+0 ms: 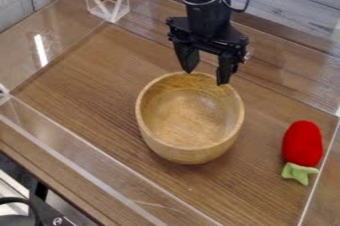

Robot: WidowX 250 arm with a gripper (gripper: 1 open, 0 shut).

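Observation:
My black gripper is open, pointing down just over the far rim of a large light-wood bowl in the middle of the table. Nothing shows between its fingers. A red plush object with a green tip lies at the right side of the table, apart from the bowl.
The wooden table is clear to the left of the bowl. A clear plastic bracket stands at the back left. A black cable or round part lies at the bottom left corner, off the wooden surface.

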